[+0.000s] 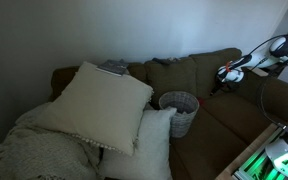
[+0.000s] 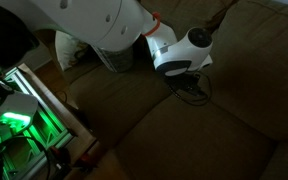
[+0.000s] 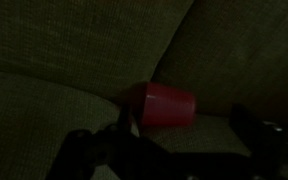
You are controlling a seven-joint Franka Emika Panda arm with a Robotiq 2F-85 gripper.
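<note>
In the wrist view a small red object (image 3: 168, 106), block-like or cup-like, lies in the crease where the couch cushions meet. My gripper is open, one dark finger on either side of the view and the red object in the gap beyond them. Contact cannot be made out in the dark. Exterior view 1 has the gripper (image 1: 219, 90) low at the couch's back cushions, right of the basket. In exterior view 2 the gripper (image 2: 193, 90) is a dark shape under the white wrist, and the red object is hidden.
A woven basket (image 1: 179, 113) stands on the brown couch (image 1: 209, 140), left of the arm. White pillows (image 1: 99, 105) fill the couch's left part. The seat in front of the gripper is clear. A wooden-edged stand (image 2: 66, 115) with green lights is at the near side.
</note>
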